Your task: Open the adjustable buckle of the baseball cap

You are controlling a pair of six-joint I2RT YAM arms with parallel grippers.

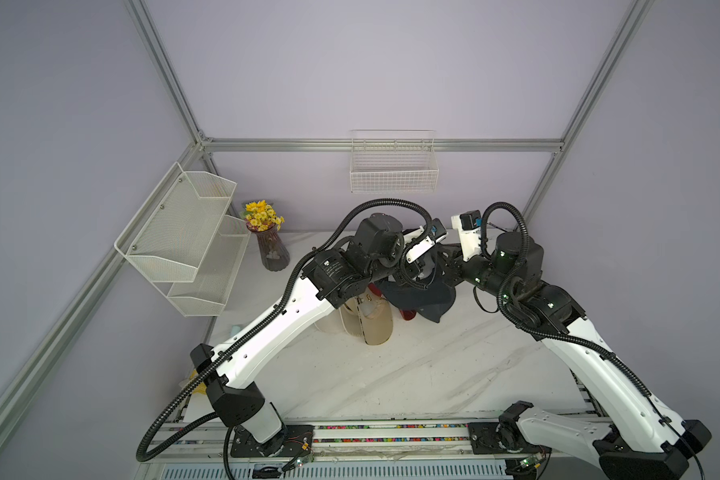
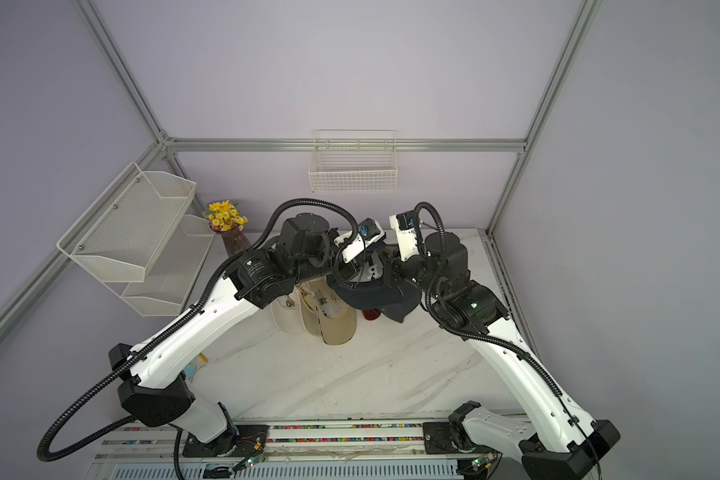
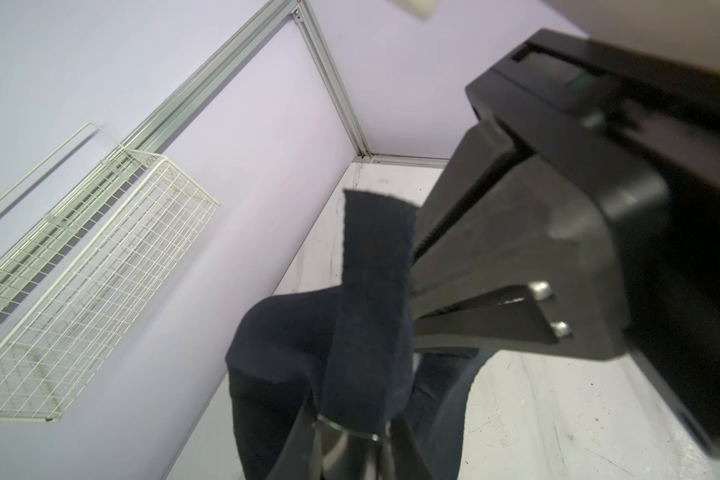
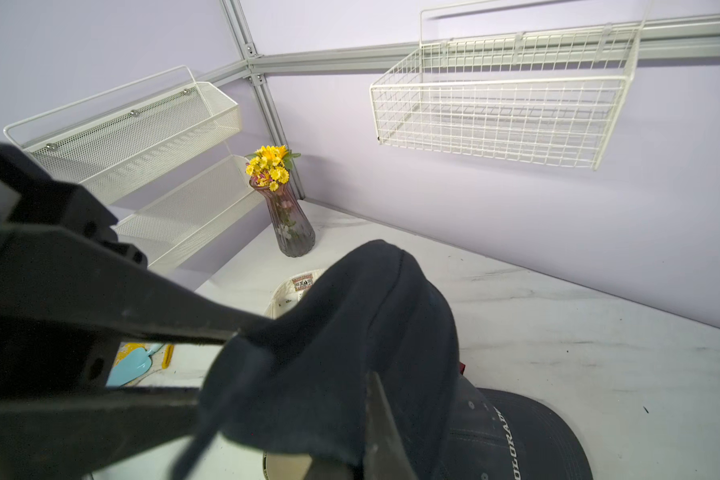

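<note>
In the left wrist view a dark navy cap (image 3: 280, 352) hangs at my left gripper, shut on it at the strap (image 3: 372, 264) and metal buckle (image 3: 348, 428); the strap's free end stands upward. My right gripper sits directly beside the strap, its black body (image 3: 552, 240) filling the right of that view. In the right wrist view the cap's folded cloth covers the right fingertips, so whether they hold anything is hidden. From above, both grippers meet over the cap and largely hide it.
Beige caps (image 1: 376, 324) and another dark cap (image 4: 536, 436) lie on the marble table below. A vase with yellow flowers (image 1: 268, 244) stands back left; shelves (image 1: 176, 240) and a wire basket (image 1: 392, 168) hang on walls. The front table is clear but for a blue trowel and something yellow at the left.
</note>
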